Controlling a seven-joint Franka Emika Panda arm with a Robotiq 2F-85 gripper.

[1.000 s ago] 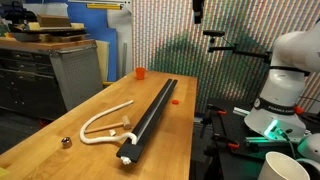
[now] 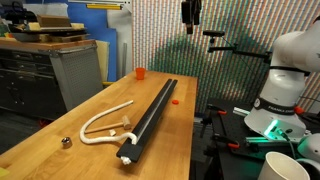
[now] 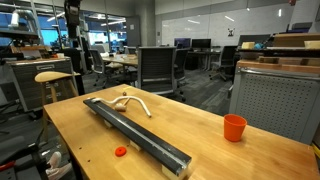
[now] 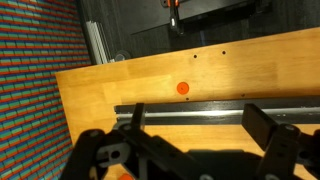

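My gripper [image 2: 190, 31] hangs high over the table at its right side, open with nothing between its fingers. In the wrist view the gripper has its two dark fingers set wide apart above a long black rail [image 4: 200, 107]. The same rail [image 3: 140, 135] lies lengthwise on the wooden table. Beside it rests a small round red disc [image 4: 183, 88], clear of the rail. An orange-red cup [image 3: 234, 127] stands upright toward the table's far end. On the rail's other side lie a white curved tube [image 2: 93, 138] and a wooden mallet-like piece [image 2: 108, 126].
A small metallic cup [image 2: 66, 143] sits near the table's left edge. My arm's white base [image 2: 275, 120] stands off the right side. A white cylinder [image 2: 285, 169] shows in the near corner. Bare tabletop [image 3: 200, 120] lies between rail and orange-red cup.
My gripper has come down and slightly left in exterior view 1, showing more of it below the top edge. The things on the table have not moved.
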